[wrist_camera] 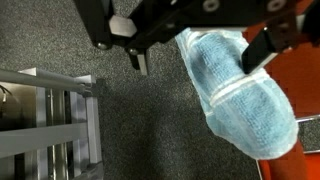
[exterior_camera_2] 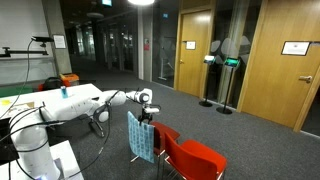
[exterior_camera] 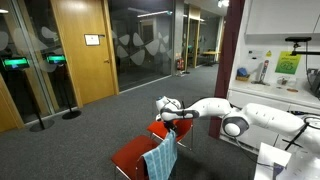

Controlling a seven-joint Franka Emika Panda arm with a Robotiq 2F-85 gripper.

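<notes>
A light blue cloth (exterior_camera: 160,159) hangs down over the red chairs in exterior view 1, and the same cloth (exterior_camera_2: 140,138) shows its checked face in exterior view 2. My gripper (exterior_camera: 170,127) is at the cloth's upper end. In the wrist view my gripper is open, its fingers wide apart. The folded cloth (wrist_camera: 245,105) lies below and beside the right finger; part of it passes behind the gripper. Whether that finger touches the cloth, I cannot tell.
One red chair (exterior_camera_2: 197,158) stands beside the cloth, with another red chair (exterior_camera: 181,129) close to the arm. In the wrist view, grey metal rails (wrist_camera: 50,135) run along the lower left. Dark carpet (exterior_camera: 80,145) lies open to the left in exterior view 1.
</notes>
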